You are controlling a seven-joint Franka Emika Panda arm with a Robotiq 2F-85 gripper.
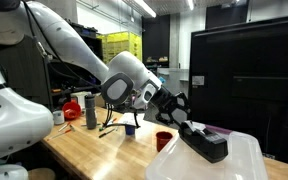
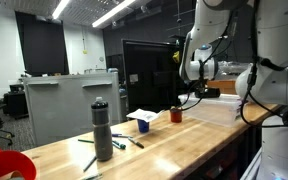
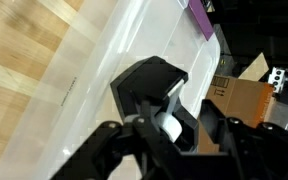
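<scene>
A black box-shaped object (image 1: 206, 144) lies tilted at the left side of a translucent white bin (image 1: 242, 162). My gripper (image 1: 184, 122) is right at the upper end of this black object. From the wrist view, the black object (image 3: 144, 82) sits below the gripper, whose dark fingers stand apart. A small pale piece (image 3: 170, 122) shows between them; whether they touch it cannot be made out. In exterior view 2 the bin (image 2: 209, 106) stands at the far right end of the table, under the arm.
A red mug (image 1: 164, 139) stands just left of the bin, and a blue cup (image 2: 143, 126) farther along. A dark bottle (image 2: 102, 130), a red bowl (image 2: 11, 163) and several tools lie on the other half of the table. Cardboard (image 3: 249, 98) shows beyond the bin.
</scene>
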